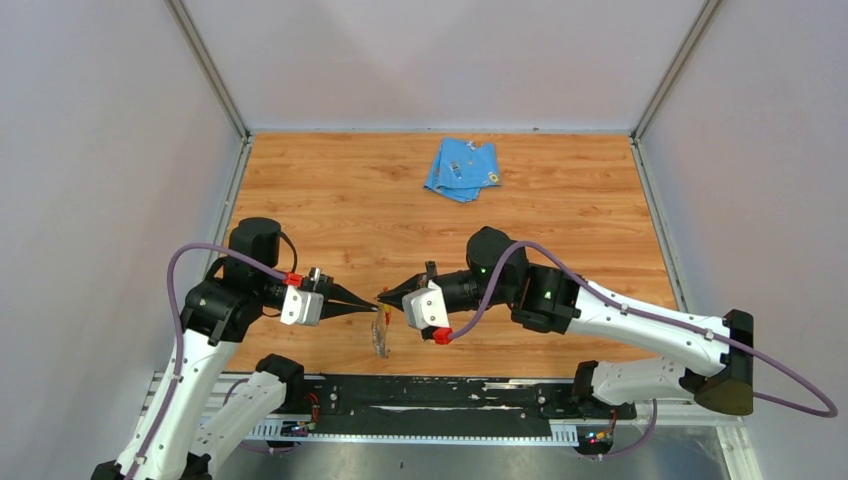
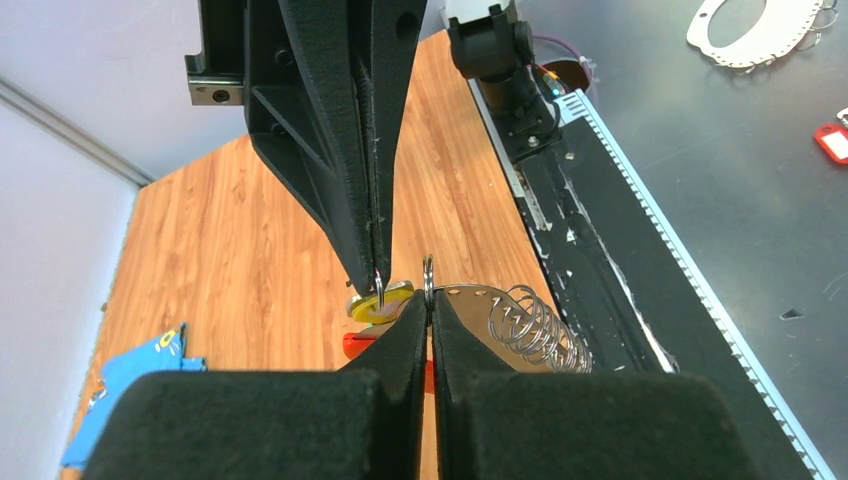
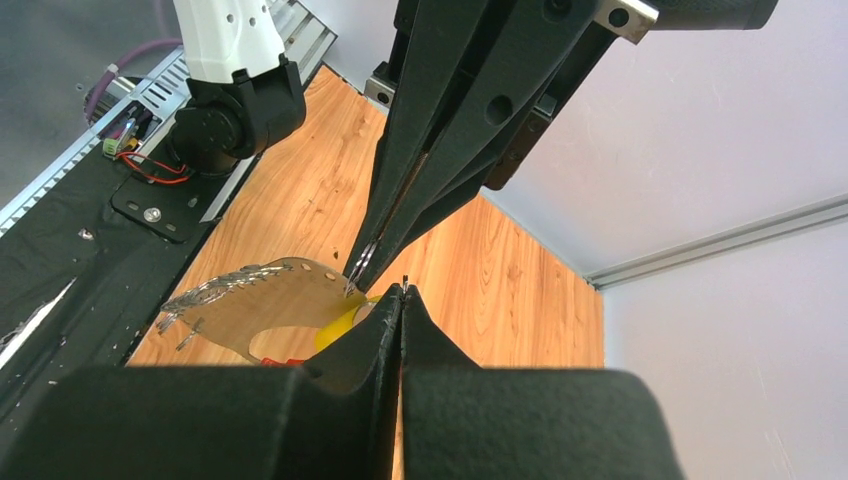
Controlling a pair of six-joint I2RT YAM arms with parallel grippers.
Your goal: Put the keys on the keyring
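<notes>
A thin metal keyring plate [image 2: 490, 330], lined with wire rings along its edge, hangs in the air over the board. My left gripper is shut at its upper corner, on the plate or one of its rings. The right wrist view shows the same corner of the plate [image 3: 270, 290] at the left gripper's tips [image 3: 354, 282]. My right gripper [image 1: 381, 298] is shut, its tips very close to the left's. A yellow key tag [image 2: 373, 306] sits behind the right fingertips; whether they pinch a thin ring cannot be told. Red tags [image 2: 357, 345] lie just below, mostly hidden.
A folded blue cloth [image 1: 463, 169] lies at the back of the wooden board [image 1: 330, 180]. Off the board, another metal plate [image 2: 760, 30] with rings and a red tag [image 2: 833, 145] lie on the grey floor. Most of the board is bare.
</notes>
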